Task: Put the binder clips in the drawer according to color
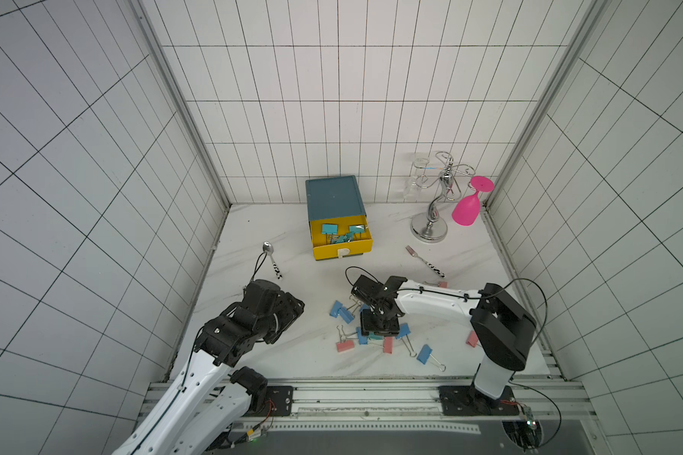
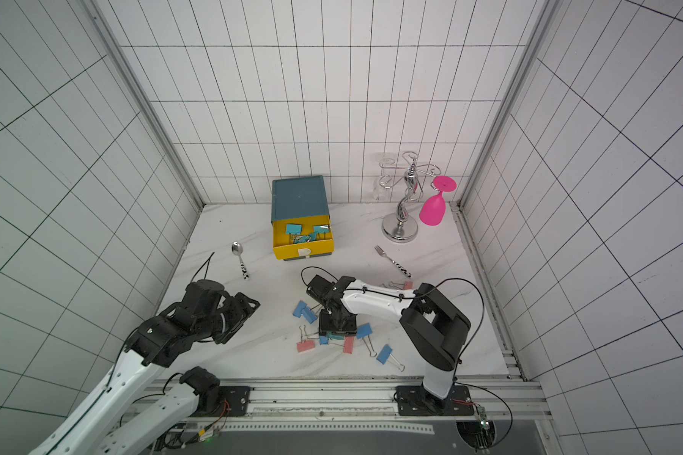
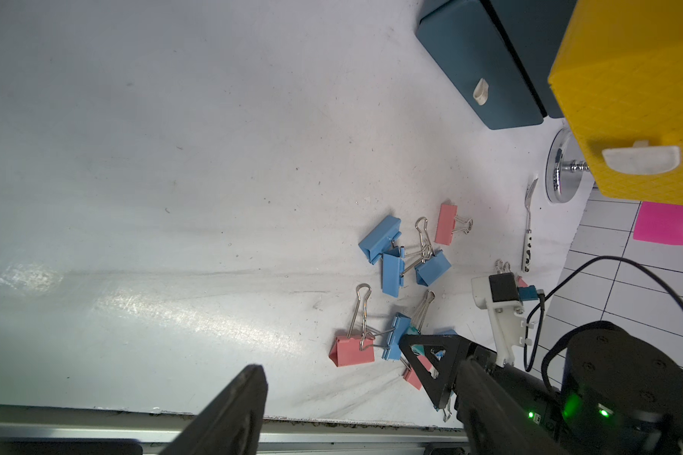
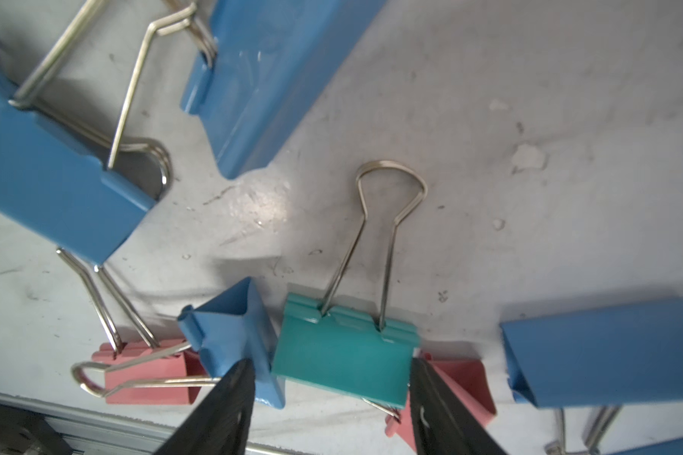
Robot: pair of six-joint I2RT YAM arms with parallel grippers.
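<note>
The yellow drawer (image 1: 325, 252) stands pulled out of its dark cabinet (image 1: 335, 197), with several teal clips (image 1: 329, 229) inside. In the right wrist view, a teal binder clip (image 4: 345, 345) lies between the fingers of my right gripper. The right finger is at the clip's edge; a small gap shows on the left. Blue clips (image 4: 599, 352) and pink clips (image 4: 148, 371) lie close around it. My left gripper is open and empty, over the left side of the table.
A spoon (image 1: 273, 260) lies left of the drawer and a fork (image 1: 425, 261) to its right. A metal cup stand (image 1: 429, 226) with a pink goblet (image 1: 467, 208) stands at the back right. The table between the spoon and the clips is clear.
</note>
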